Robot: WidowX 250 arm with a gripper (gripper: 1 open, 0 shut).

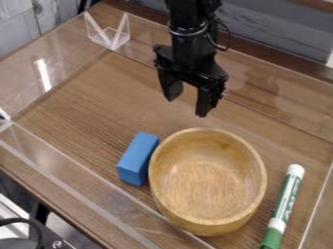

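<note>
My gripper (186, 89) hangs over the middle of the wooden table, high in the view above a large tan oval bowl (207, 195), with its fingers open and nothing seen between them. A blue block (139, 157) lies just left of the bowl. A white cylinder with a green label and a green cap at its near end lies to the right of the bowl.
A clear plastic holder (109, 29) stands at the back left. The left and right middle of the table are clear. A dark object (19, 233) shows at the bottom left corner.
</note>
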